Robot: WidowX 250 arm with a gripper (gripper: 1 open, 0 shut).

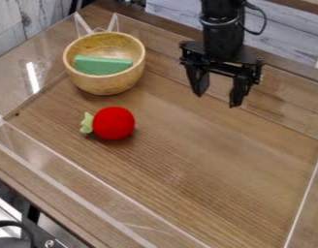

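A black gripper (219,77) hangs over the back right of the wooden table, open, with nothing seen between its fingers. To its left stands a beige bowl (104,93) with a green block (102,65) inside. A red round object (113,123) with a green tip, like a toy tomato or strawberry, lies on the table at the left, below the bowl and apart from the gripper.
The middle and front right of the wooden table (213,179) are clear. A pale edge runs along the back behind the gripper. Dark cables show at the bottom left corner.
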